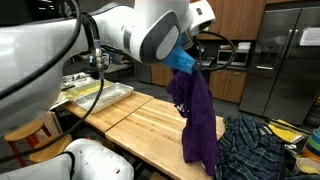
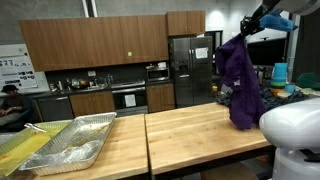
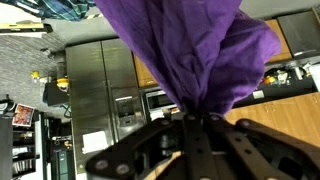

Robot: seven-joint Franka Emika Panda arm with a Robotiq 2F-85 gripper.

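Note:
A purple cloth [image 1: 200, 115] hangs from my raised gripper [image 2: 241, 38], bunched at its top and dropping in long folds over the wooden table [image 1: 148, 128]. Its lower end comes down near the table's right side; whether it touches the surface I cannot tell. In the wrist view the cloth [image 3: 195, 45] narrows toward the dark gripper, which is shut on it. The fingertips themselves are mostly hidden by fabric. To the right of the hanging cloth lies a dark checked cloth [image 1: 250, 150] in a crumpled heap.
At the table's far left are a foil-like tray [image 2: 75, 142] and a yellow tray [image 2: 40, 140]. Several coloured items, including a green one [image 1: 314, 141], sit beyond the dark heap. The table's middle is bare. Stools [image 1: 30, 135] stand at the left.

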